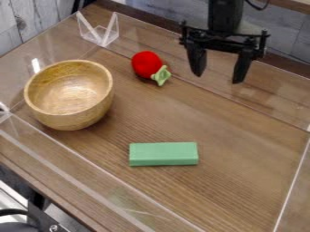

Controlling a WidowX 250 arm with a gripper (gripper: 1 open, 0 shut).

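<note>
My black gripper (pixel 223 56) hangs over the back right of the wooden table (pixel 242 145), its two fingers spread apart with nothing seen between them. To its left lies a red round object (pixel 147 63) with a green tip, like a strawberry or vegetable toy. A wooden bowl (pixel 69 92) sits at the left, and a green rectangular block (pixel 164 154) lies at the front middle.
A clear plastic rack (pixel 100 32) stands at the back left. A grey wall (pixel 291 27) borders the back. The right and centre of the table are clear. A dark cable lies at the lower left corner.
</note>
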